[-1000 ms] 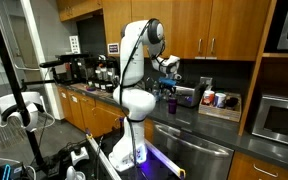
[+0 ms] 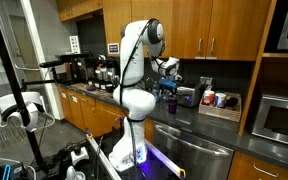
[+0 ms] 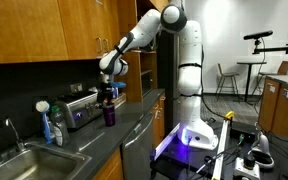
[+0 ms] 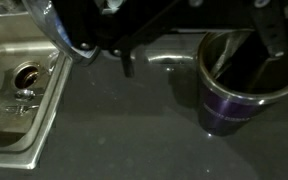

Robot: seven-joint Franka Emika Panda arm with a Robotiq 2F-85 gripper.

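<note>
A purple tumbler with a metal rim stands on the dark counter, in the right part of the wrist view. The same purple tumbler shows in exterior view 2, with my gripper just above it. In the wrist view my gripper is open, its two dark fingers spread apart. One finger lies left of the tumbler; the other overlaps its mouth. Whether that one reaches inside cannot be told. Something dark shows within the tumbler's mouth, too dim to name.
To the left lies a metal sink with its drain. A toaster and a spray bottle stand along the wall. A wooden crate of items sits farther along the counter. Clear counter lies between sink and tumbler.
</note>
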